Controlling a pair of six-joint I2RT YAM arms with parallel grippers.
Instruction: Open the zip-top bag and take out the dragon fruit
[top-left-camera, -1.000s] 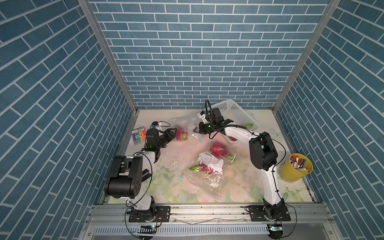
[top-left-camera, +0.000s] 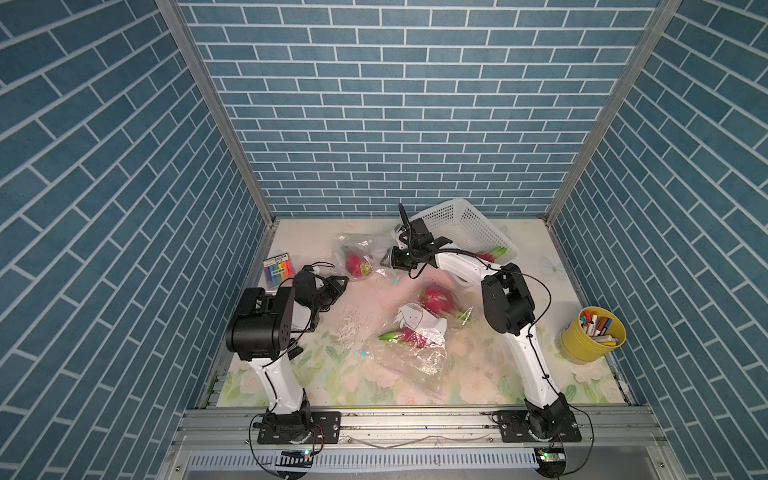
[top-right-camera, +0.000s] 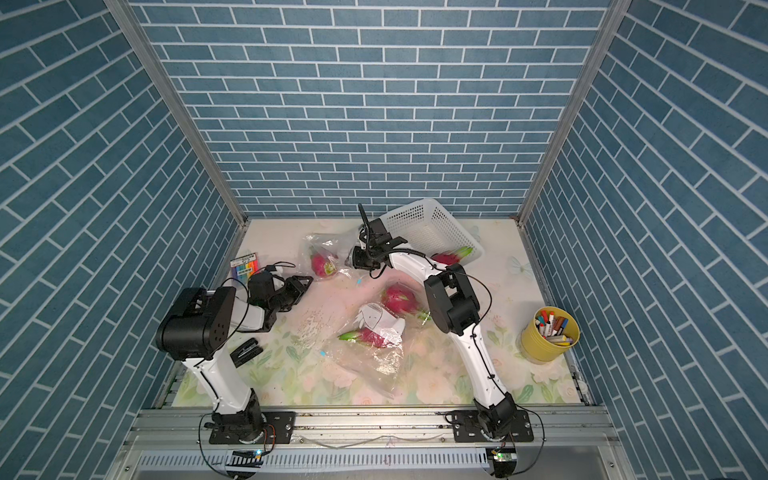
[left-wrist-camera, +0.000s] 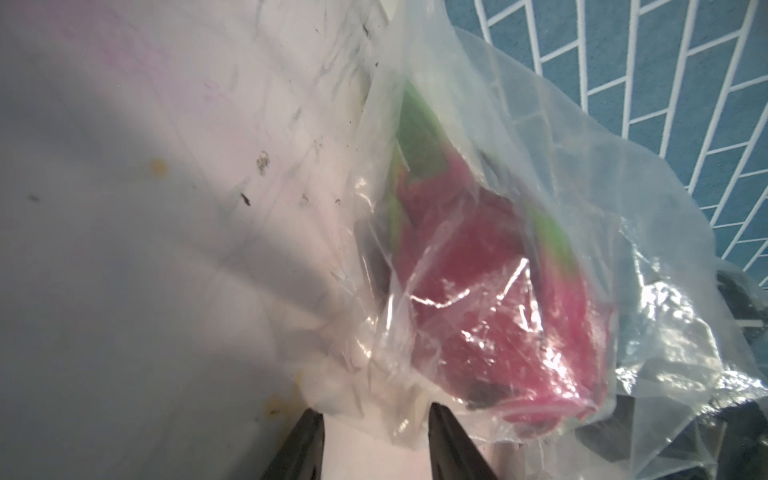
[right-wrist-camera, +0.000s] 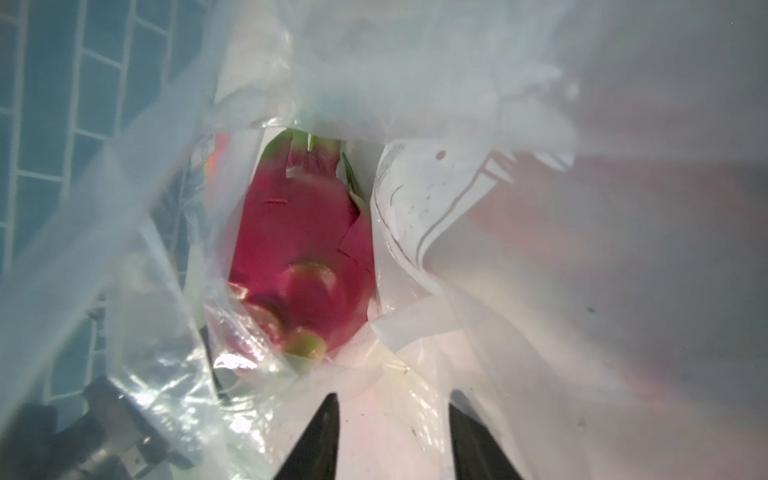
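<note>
A dragon fruit (top-left-camera: 357, 264) lies in a clear plastic bag (top-left-camera: 358, 241) at the back middle. My right gripper is inside the bag's mouth, fingers apart, facing the fruit (right-wrist-camera: 296, 240), with a white card with line drawings beside the fruit. My left gripper stands open low at the bag's left side, with nothing between its fingers; the bagged fruit (left-wrist-camera: 488, 296) fills much of that wrist view.
A white basket (top-left-camera: 460, 214) with fruit stands behind the right arm. More bagged dragon fruits (top-left-camera: 438, 299) lie in the middle front. A yellow marker cup (top-left-camera: 590, 344) stands at right, a coloured pack (top-left-camera: 277, 269) at left.
My right gripper and the bag have shifted leftward. My left gripper moved down and toward the front compared with a second ago, its arm's elbow shifting up and right.
</note>
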